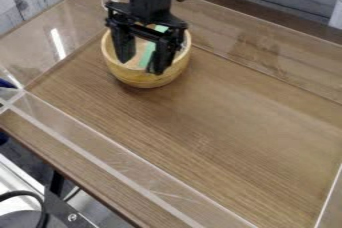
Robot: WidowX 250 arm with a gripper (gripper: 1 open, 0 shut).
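My black gripper (143, 43) is at the upper middle, hanging over a round wooden bowl (143, 70) with its fingers down at the bowl, open. A green object (151, 48) in the bowl is partly hidden behind the gripper and seems to lie between or just behind the fingers; whether they touch it I cannot tell.
The wooden table (227, 152) is clear to the right and in front. Its left edge has dark cables (43, 202) beside it at the lower left.
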